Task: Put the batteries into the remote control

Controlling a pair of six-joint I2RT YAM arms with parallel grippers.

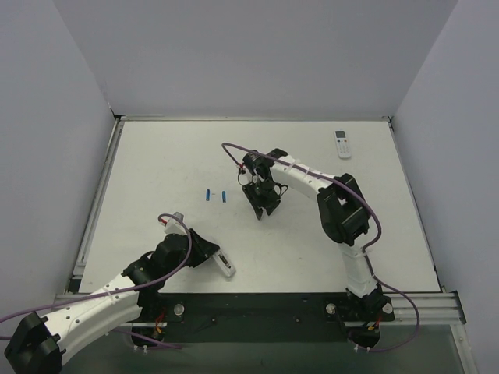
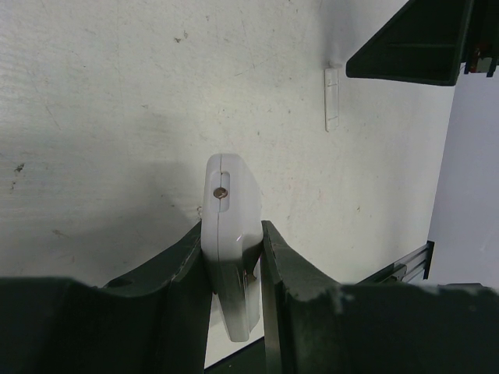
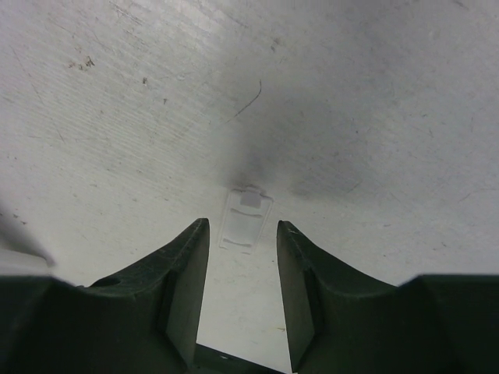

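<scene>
My left gripper (image 1: 212, 249) is shut on the white remote (image 1: 224, 262), near the table's front edge. In the left wrist view the remote (image 2: 234, 195) stands edge-on between the fingers. Two blue batteries (image 1: 208, 195) (image 1: 224, 196) lie apart, left of centre. Above the middle of the table my right gripper (image 1: 264, 215) points down, its fingers parted with nothing held. A small flat white piece with a tab, looking like a battery cover (image 3: 243, 220), lies on the table and shows through the gap between the right fingers. The left wrist view shows this cover (image 2: 331, 99) too.
A second white remote (image 1: 342, 144) lies at the far right of the table. Bare table (image 1: 312, 249) stretches between the two arms. Walls stand at the back and both sides, and a dark gap (image 1: 257, 319) runs past the front edge.
</scene>
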